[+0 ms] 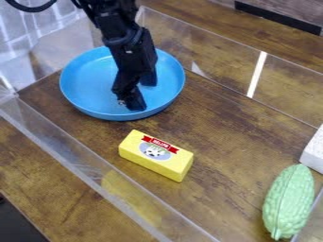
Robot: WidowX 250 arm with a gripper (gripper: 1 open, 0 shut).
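My black gripper (pixel 134 96) reaches down from the top into a blue round tray (pixel 86 80), its fingertips low over the tray's right half. The dark arm hides part of the tray's floor; whether anything lies under the fingers is hidden. The gripper looks open, with nothing clearly visible between the fingers.
A yellow box with a red label (pixel 164 161) lies in front of the tray. A green corn-like object (pixel 288 198) and a white block (pixel 311 151) are at the right. Clear side walls border the wooden surface, which is bare at centre right.
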